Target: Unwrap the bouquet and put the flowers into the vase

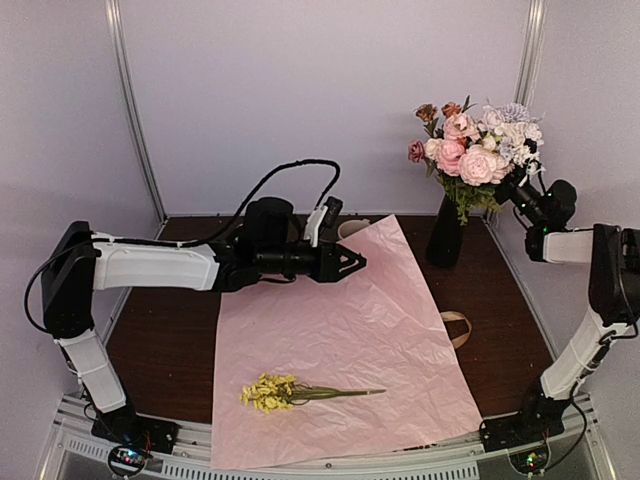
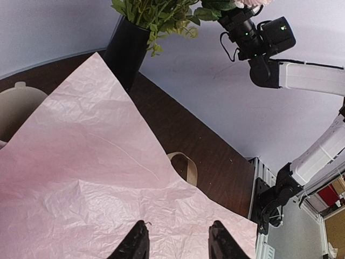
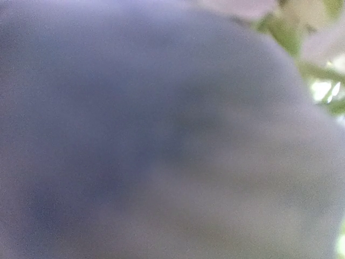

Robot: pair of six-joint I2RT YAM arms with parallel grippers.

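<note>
A black vase (image 1: 445, 235) stands upright at the right back, holding pink and reddish flowers (image 1: 455, 150). White and pale blue flowers (image 1: 512, 125) crowd against their right side. My right gripper (image 1: 508, 188) is beside the bouquet, shut on the stem of the white flowers; blooms and leaves hide its fingertips, and its wrist view is mostly a close blur. Yellow flowers (image 1: 270, 391) lie on the pink paper, stems (image 1: 335, 392) to the right. Over the paper's back part hangs my left gripper (image 1: 352, 262), its fingers (image 2: 139, 237) apart and nothing between them.
The pink paper (image 1: 340, 330) covers the middle of the dark table, one corner raised at the back. Behind it is a white round object (image 1: 352, 228), partly hidden. A tan ribbon loop (image 1: 457, 328) sticks out at the paper's right edge.
</note>
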